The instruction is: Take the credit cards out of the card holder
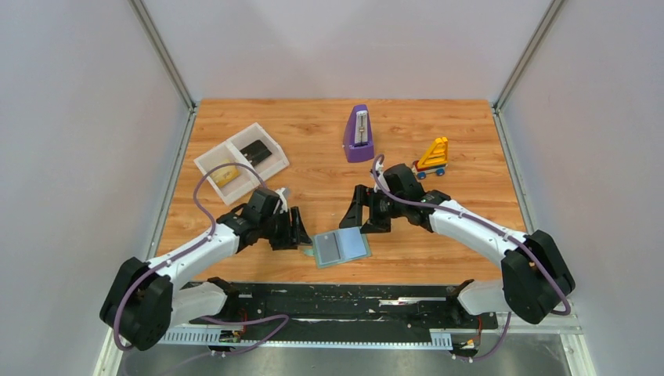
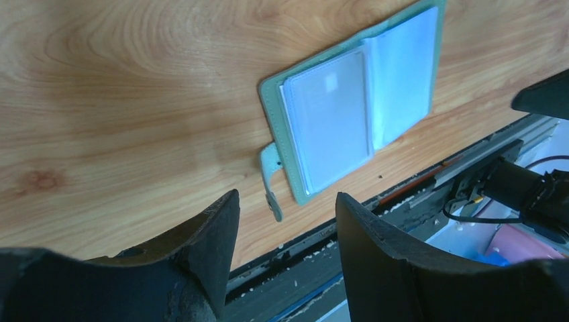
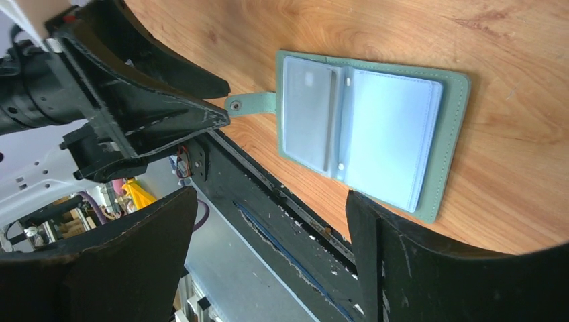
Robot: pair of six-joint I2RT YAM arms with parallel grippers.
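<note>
The card holder (image 1: 329, 247) lies unfolded and flat near the table's front, a green cover with two pale clear-sleeve sides. Its snap strap (image 3: 251, 104) points left, toward my left gripper (image 1: 300, 229). In the left wrist view the sleeves (image 2: 329, 121) look pale; whether cards are inside cannot be told. My left gripper stands open just left of the holder, nothing between its fingers. Above the holder's right back edge hovers my right gripper (image 1: 364, 219), its fingers (image 3: 366, 221) apart and empty.
A white two-part box (image 1: 274, 160) at the back left holds a black item (image 1: 256, 152) and a yellow one (image 1: 225, 175). A purple metronome (image 1: 356, 149) and a yellow toy (image 1: 433, 155) stand behind my right arm. The table's middle is bare.
</note>
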